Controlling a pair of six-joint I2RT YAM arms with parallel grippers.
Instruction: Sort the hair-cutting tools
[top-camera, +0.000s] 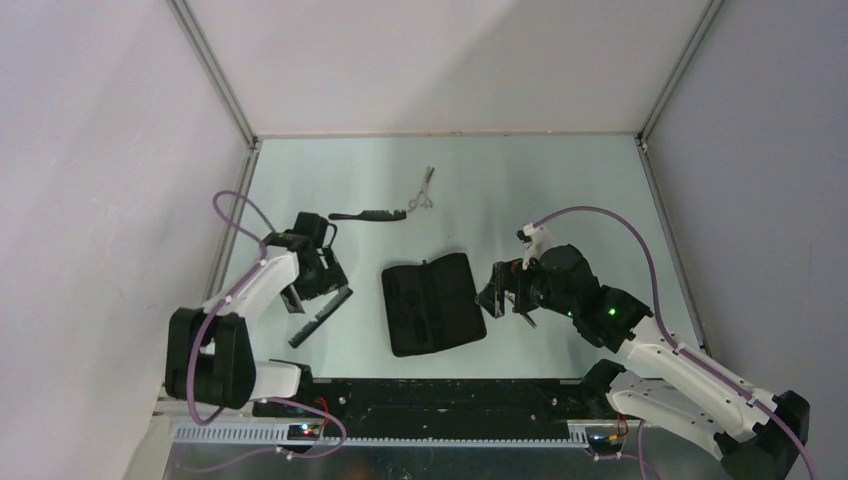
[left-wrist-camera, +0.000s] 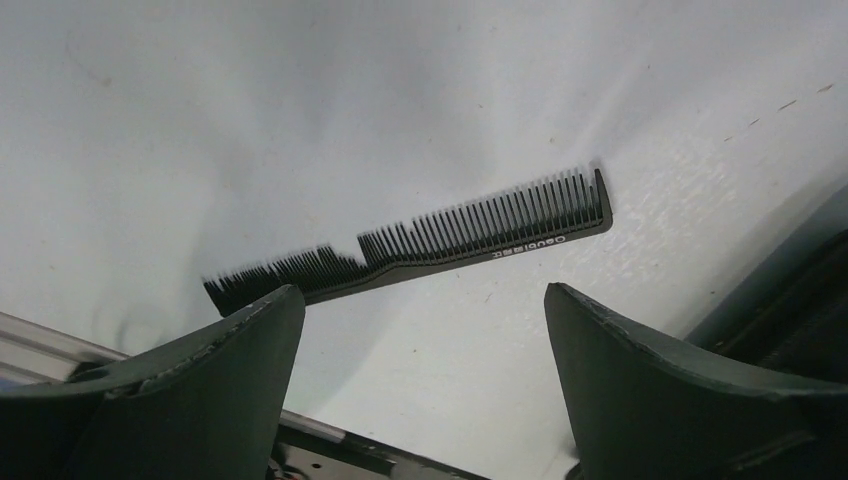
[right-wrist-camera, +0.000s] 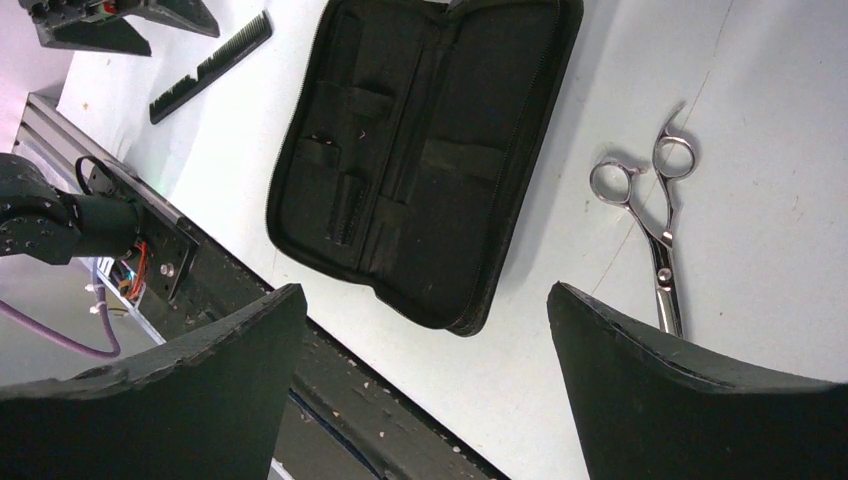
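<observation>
A black fine comb (top-camera: 322, 316) lies diagonally at the left; my open left gripper hangs above it with nothing between its fingers. The black zip case (top-camera: 433, 305) lies open at centre, its straps and pockets showing in the right wrist view. A larger handled comb (top-camera: 365, 216) and scissors (top-camera: 425, 190) lie at the back. Another pair of silver scissors (right-wrist-camera: 660, 245) lies right of the case, beneath my open right gripper, which holds nothing.
The back and right of the white table (top-camera: 560, 180) are mostly clear. Walls enclose the sides, and a dark rail (top-camera: 440, 398) runs along the front edge.
</observation>
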